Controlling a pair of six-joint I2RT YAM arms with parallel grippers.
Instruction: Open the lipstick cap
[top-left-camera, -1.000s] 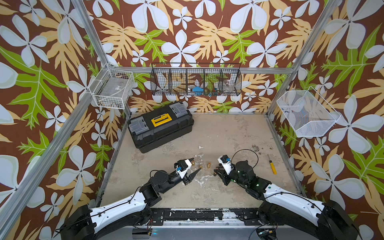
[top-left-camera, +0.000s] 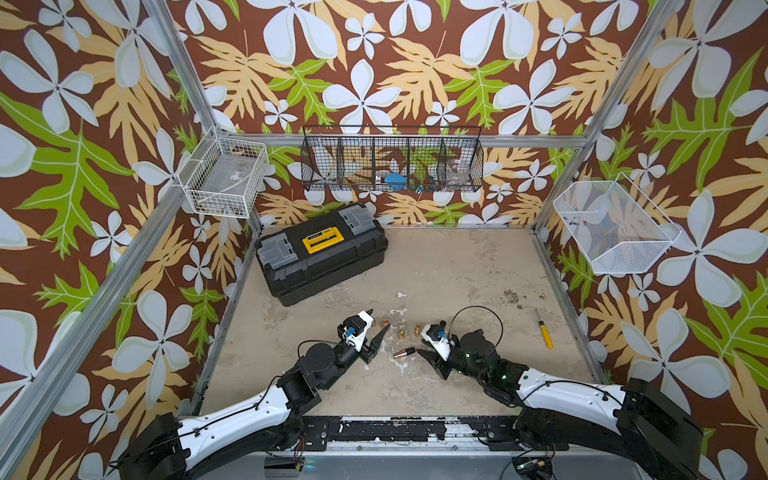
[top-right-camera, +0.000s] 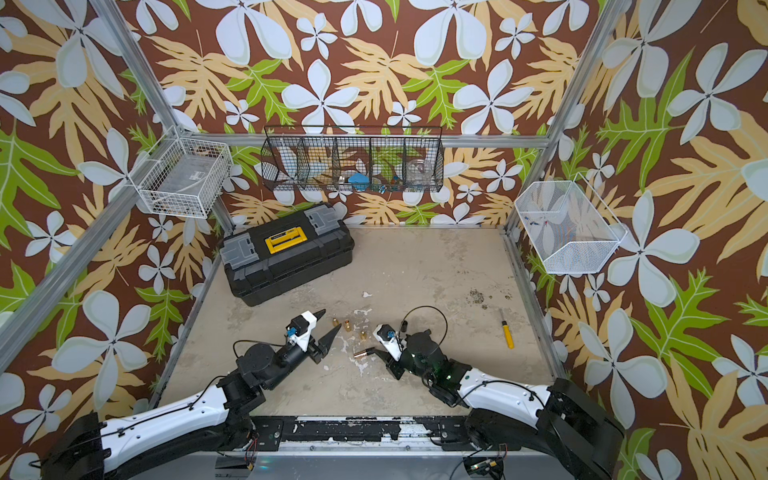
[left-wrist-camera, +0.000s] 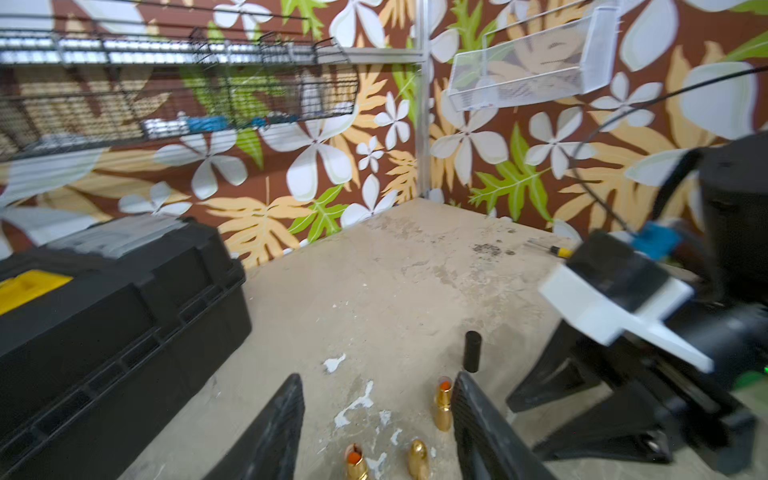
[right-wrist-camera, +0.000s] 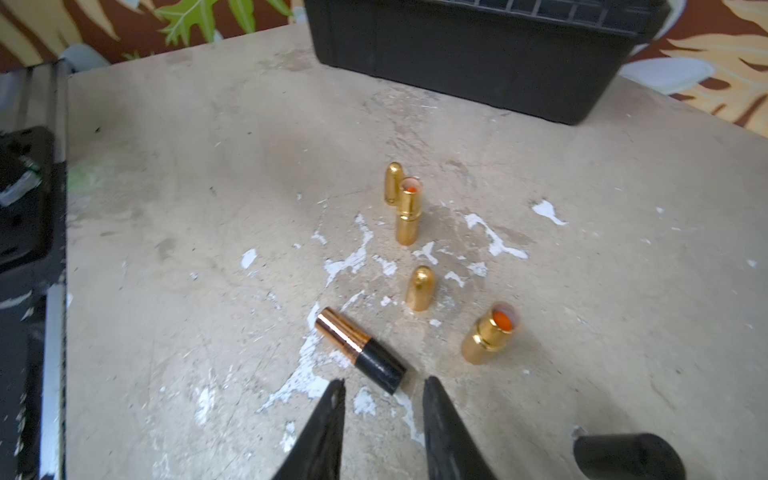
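A lipstick, copper at one end and black at the other, shows just past my right fingertips in the right wrist view, black end toward them. It lies flat on the table. My right gripper stands part open, its fingers apart from the tube. My left gripper is also open and empty, left of the lipstick. Between the arms are two open gold tubes with orange-red inside and two rounded gold pieces. A short black cylinder stands upright by the right gripper, possibly a cap.
A black toolbox occupies the back left of the table. At the right lies a yellow-handled screwdriver. Wire baskets hang on the walls, clear of the table. The middle back of the table is bare.
My right gripper has moved slightly left, and the lipstick now shows farther left and more fully in the top left view. The left gripper has shifted slightly back.
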